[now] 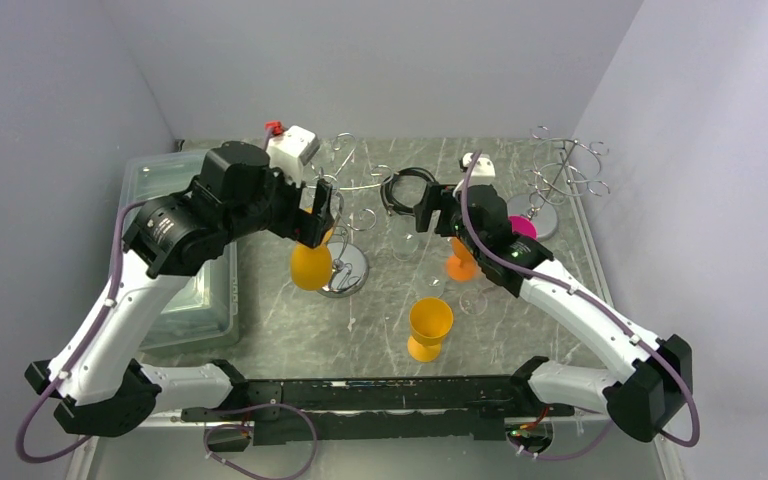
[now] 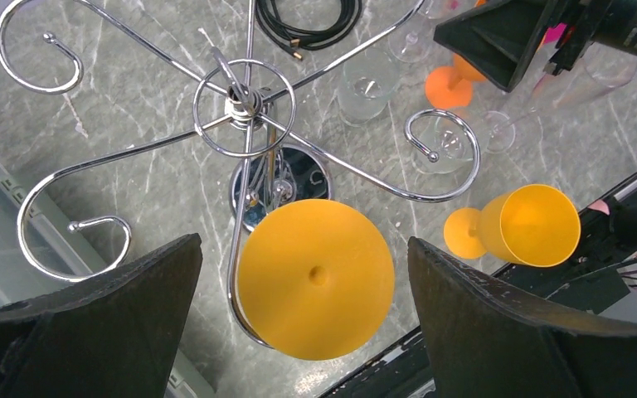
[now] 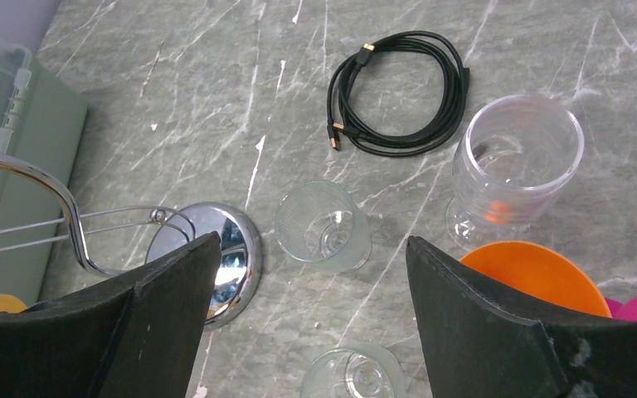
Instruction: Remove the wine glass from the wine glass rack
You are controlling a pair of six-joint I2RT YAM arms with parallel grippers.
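A yellow wine glass (image 1: 309,266) hangs base-up on the left metal rack (image 1: 356,266). My left gripper (image 1: 315,215) is open over it; in the left wrist view its flat yellow base (image 2: 315,278) lies between the open fingers, with no grip visible. My right gripper (image 1: 426,215) hovers above loose glasses in the middle, open, with nothing held; the right wrist view shows a clear tumbler (image 3: 323,228) beneath it.
A second yellow glass (image 1: 430,322) stands at front centre, among clear, orange (image 1: 460,265) and pink (image 1: 522,226) glasses. A coiled cable (image 3: 398,138) lies behind, another rack (image 1: 570,170) at right, a plastic bin (image 1: 185,310) at left.
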